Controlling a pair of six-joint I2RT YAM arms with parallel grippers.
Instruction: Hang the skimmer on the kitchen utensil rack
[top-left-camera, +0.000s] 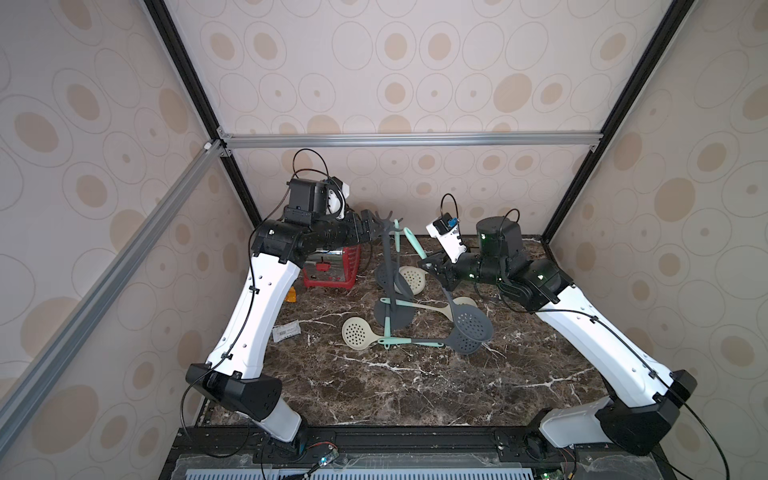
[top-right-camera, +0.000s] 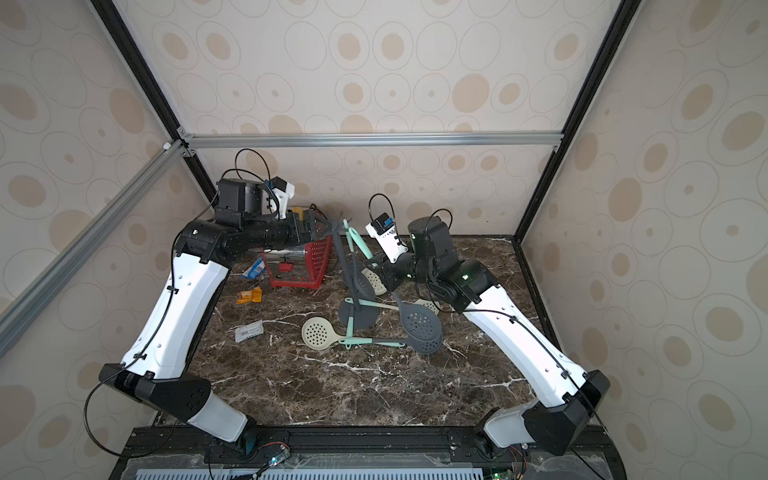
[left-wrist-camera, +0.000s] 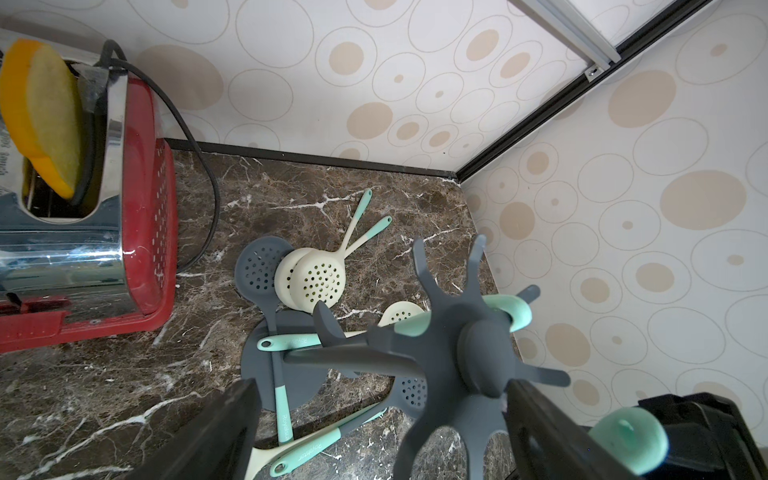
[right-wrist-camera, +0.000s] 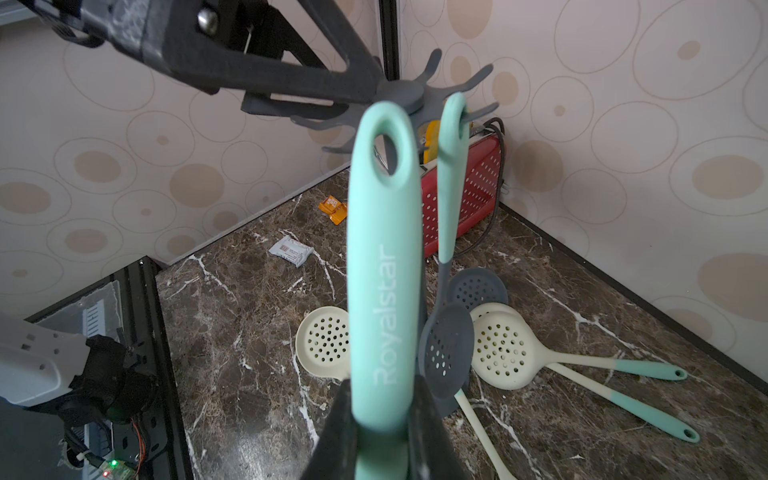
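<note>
The grey utensil rack (left-wrist-camera: 456, 336) stands mid-table, a utensil hanging from one of its arms. My left gripper (top-left-camera: 371, 226) is open at the rack's top, its fingers on either side of it in the left wrist view. My right gripper (top-left-camera: 432, 265) is shut on the mint handle (right-wrist-camera: 384, 264) of a grey skimmer (top-left-camera: 472, 322), holding it upright to the right of the rack, handle hole upward, perforated head hanging low. In the right wrist view that handle overlaps the rack; whether they touch I cannot tell.
Several loose skimmers and other utensils (top-left-camera: 358, 333) lie around the rack's base (left-wrist-camera: 300, 376). A red basket (top-right-camera: 297, 276) with a metal appliance stands at back left, small packets (top-right-camera: 248, 329) left of centre. The front of the marble table (top-left-camera: 400, 392) is clear.
</note>
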